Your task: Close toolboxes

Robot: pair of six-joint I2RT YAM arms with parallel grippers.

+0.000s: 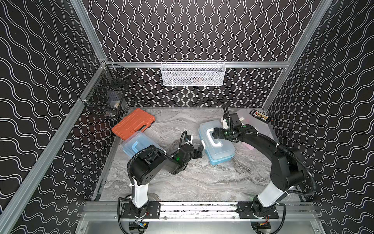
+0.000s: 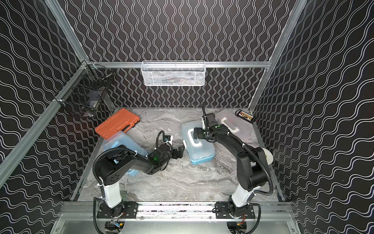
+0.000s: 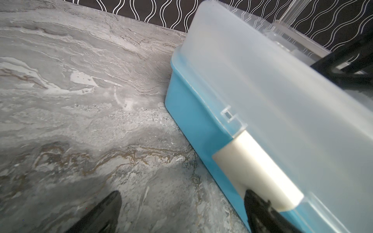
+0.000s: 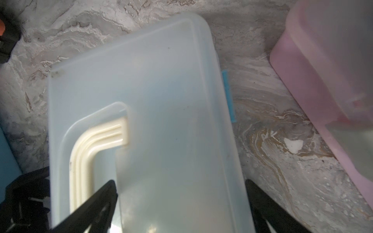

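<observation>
In the middle-right of the table stands a blue toolbox (image 1: 222, 155) with a clear lid (image 4: 167, 116) lying down over its base and a white handle on top. A white latch (image 3: 258, 170) on its left side hangs over the blue wall. Beside that latch is my left gripper (image 1: 198, 152), open; one of its fingers (image 3: 262, 213) overlaps the latch's lower end in the left wrist view. Above the lid, near the handle (image 4: 97, 145), my right gripper (image 2: 198, 133) is open with nothing gripped. Whether its fingertips touch the lid I cannot tell.
At left lie an orange case (image 1: 133, 123) and another clear blue box (image 1: 139, 144), partly under my left arm. A pink box (image 4: 322, 89) with a clear lid stands to the right, near a small black tray (image 2: 245, 115). Bare table lies in front.
</observation>
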